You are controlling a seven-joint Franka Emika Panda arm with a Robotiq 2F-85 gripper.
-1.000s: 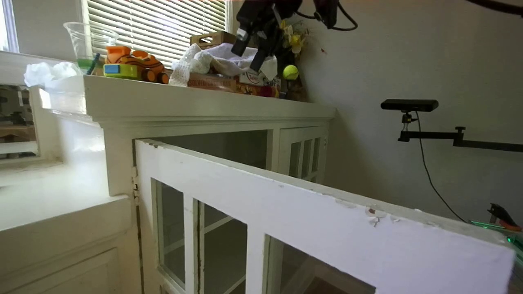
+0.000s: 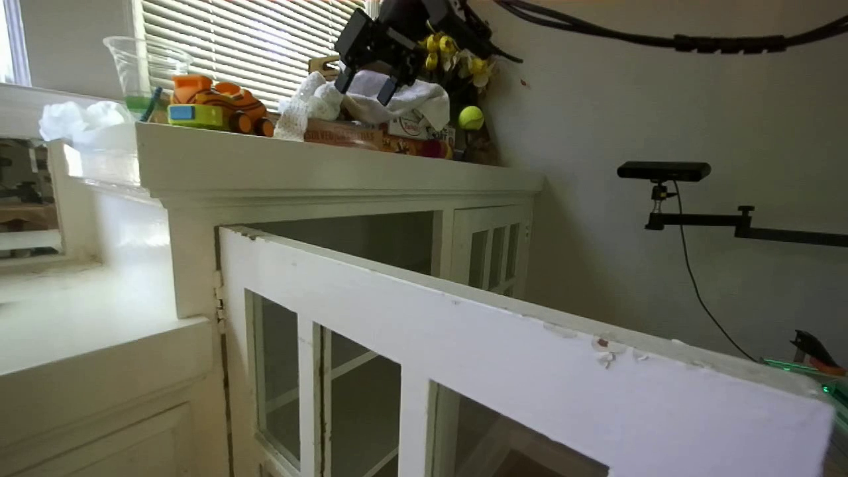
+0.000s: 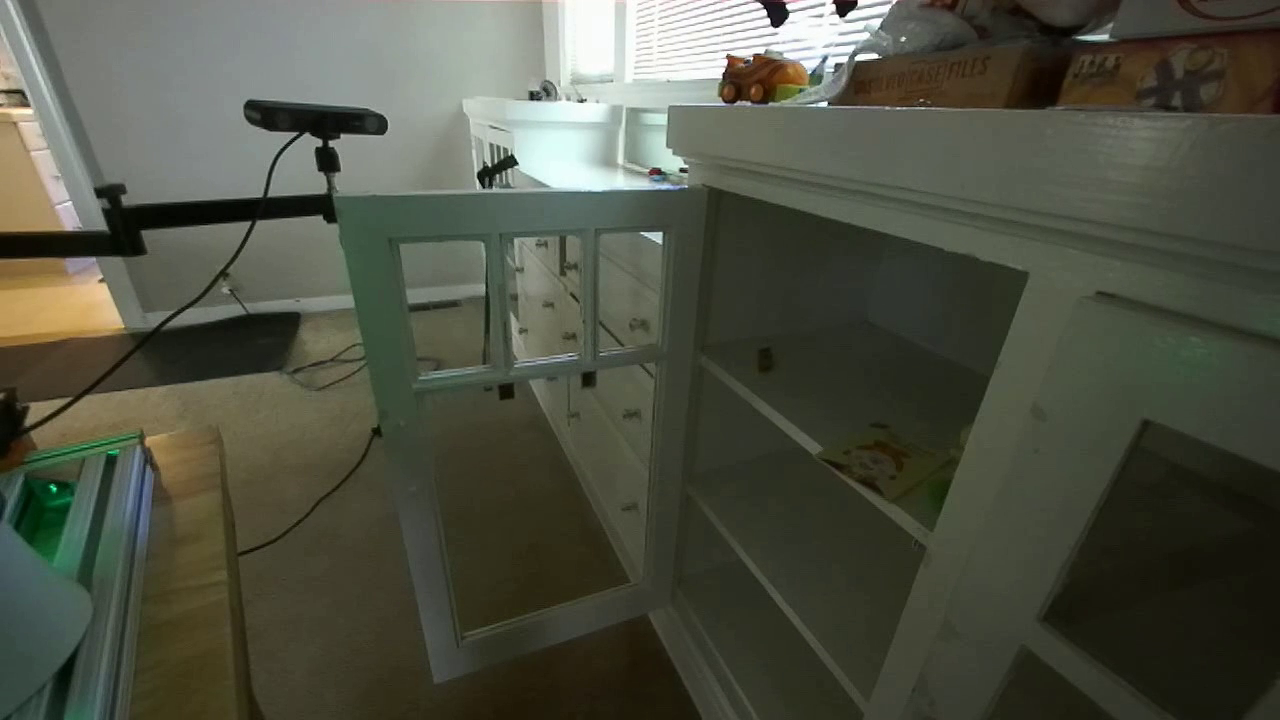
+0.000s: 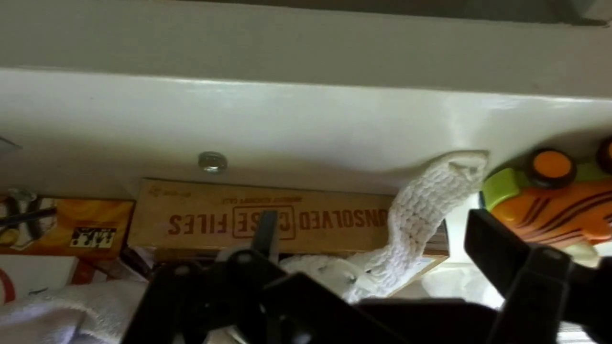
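Note:
High over the white cabinet top, my gripper [image 2: 365, 89] hangs open, fingers pointing down, with nothing held between them. In the wrist view its two dark fingers stand wide apart, one finger [image 4: 264, 232] over the brown "Unsolved Case Files" box [image 4: 195, 215]. Between the fingers and below them lies a white knitted strip [image 4: 421, 206], draped over the box's end and onto the counter. A pale cloth [image 2: 397, 95] rests on the boxes. To the strip's right sits an orange and green toy car [image 4: 568, 209]. Only the fingertips [image 3: 776, 12] show in exterior view 2.
A white glass-paned cabinet door [image 2: 509, 318] stands swung open, jutting into the room. Inside, shelves [image 3: 768, 402] hold a small picture-covered item [image 3: 885, 464]. A clear cup [image 2: 135, 67], tennis ball [image 2: 471, 118] and yellow flowers [image 2: 445, 52] are also on top.
My gripper has moved left in exterior view 1, from over the right part of the cloth toward the knitted strip. The door and the things on top look unmoved.

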